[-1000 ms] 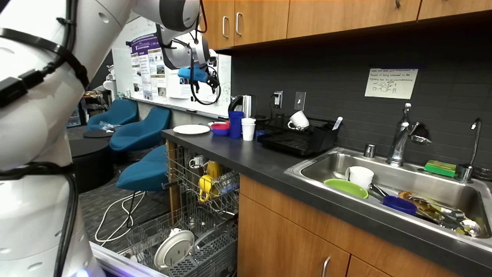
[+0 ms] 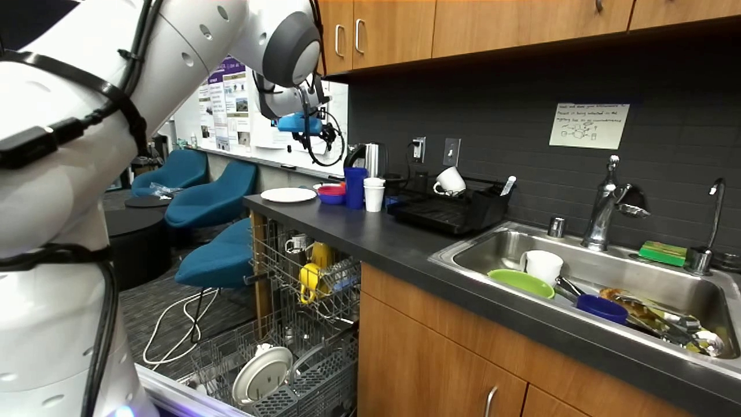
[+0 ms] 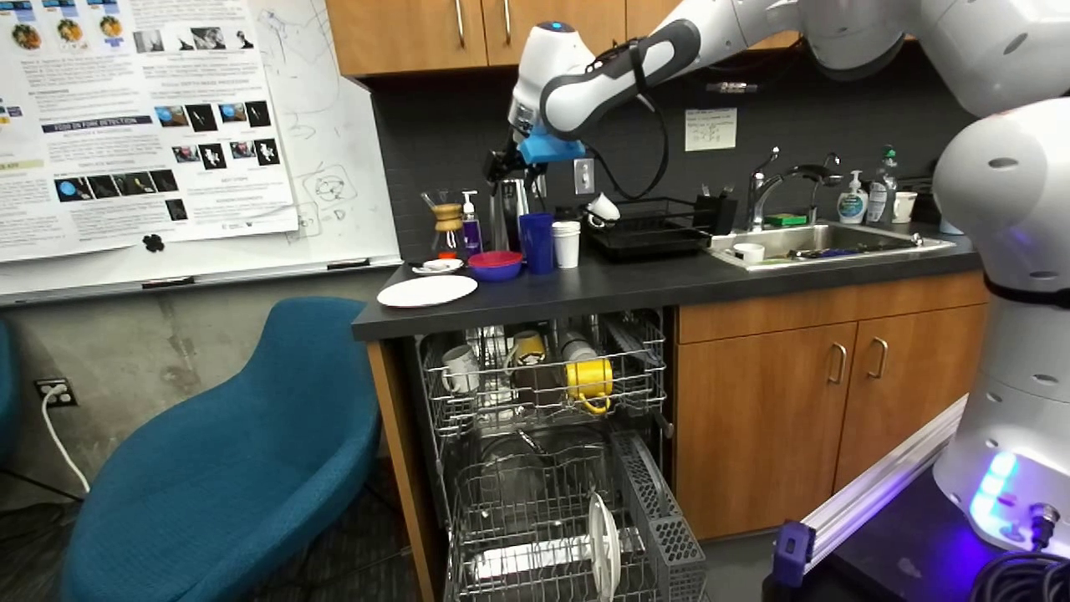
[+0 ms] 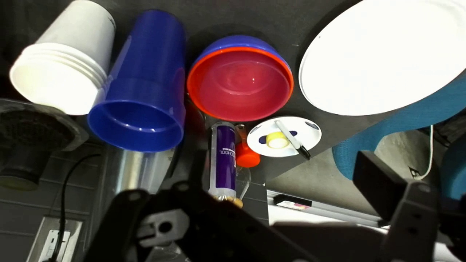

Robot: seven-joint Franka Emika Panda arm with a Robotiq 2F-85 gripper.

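My gripper hangs above the far end of the counter, clear of the dishes. In the wrist view its dark fingers stand wide apart, with nothing held between them. Below are a red bowl nested in a blue bowl, a tall blue cup and a stack of white cups. On the other side of the bowls lies a white plate. A small saucer carries a yellow roll and a marker. Exterior view 2 shows the gripper above the bowls' height.
Beneath the counter the dishwasher is open, its upper rack holding mugs and its lower rack a plate. A black drying rack and the sink with dishes lie along the counter. Wall cabinets hang close to the arm.
In exterior view 1 the arm and gripper have shifted right and slightly lower, toward the counter's back wall. The dishes have not moved.
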